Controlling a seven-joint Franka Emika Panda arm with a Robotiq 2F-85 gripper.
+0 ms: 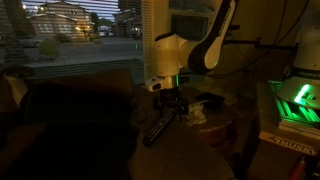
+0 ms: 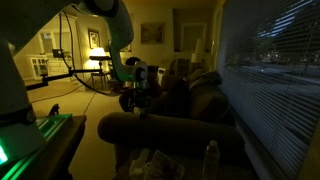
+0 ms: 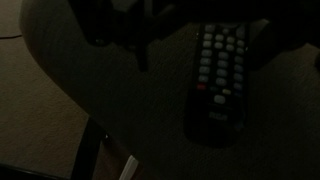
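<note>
A black remote control [image 3: 217,85] with rows of pale buttons and one red button lies on the dark couch arm in the wrist view. Exterior view 1 shows the same remote [image 1: 158,127] lying slantwise below my gripper [image 1: 171,104]. The gripper is open and points downward over the remote's far end. Its dark finger parts cross the top of the wrist view and cover that end of the remote. Whether the fingers touch the remote is too dark to tell. In exterior view 2 the gripper [image 2: 138,106] hangs low over the couch arm, small and dim.
Pale crumpled items [image 1: 196,113] lie just right of the gripper. The white base of my arm with green light on it stands at the right. A clear bottle [image 2: 211,160] stands in the foreground of exterior view 2. Window blinds [image 1: 88,67] close off the back.
</note>
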